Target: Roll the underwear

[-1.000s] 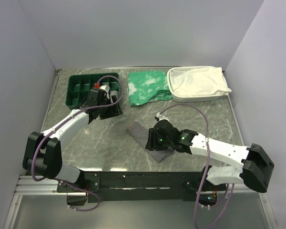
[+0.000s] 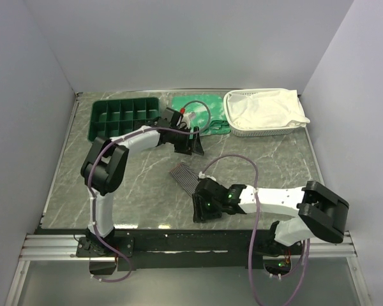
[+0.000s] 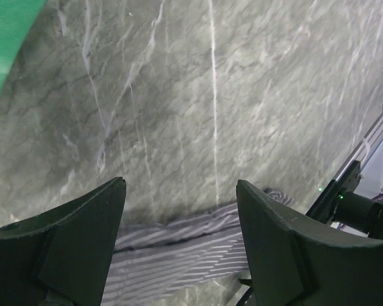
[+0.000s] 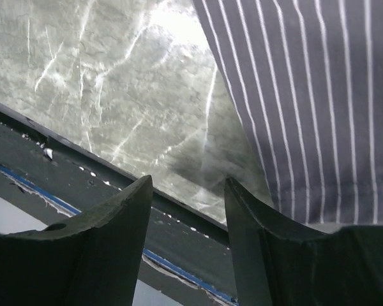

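A grey striped underwear [image 2: 184, 177] lies flat on the table, reaching from the middle toward the front edge, partly hidden by my right arm. My left gripper [image 2: 190, 148] hangs above and behind it, fingers apart; in the left wrist view the fabric [image 3: 179, 255] shows beyond the fingers. My right gripper [image 2: 201, 210] is low at the front edge, at the cloth's side; in the right wrist view its open fingertips [image 4: 242, 197] are beside the striped cloth [image 4: 313, 115], nothing between them.
A green divided box [image 2: 105, 115] stands at the back left, a folded green cloth [image 2: 210, 127] at the back middle, a white basket with white cloths [image 2: 262, 111] at the back right. The front edge [image 2: 166, 239] is close below my right gripper.
My left gripper has swung right from beside the green box to just behind the underwear. My right gripper has moved down and left to the cloth's front end and edge.
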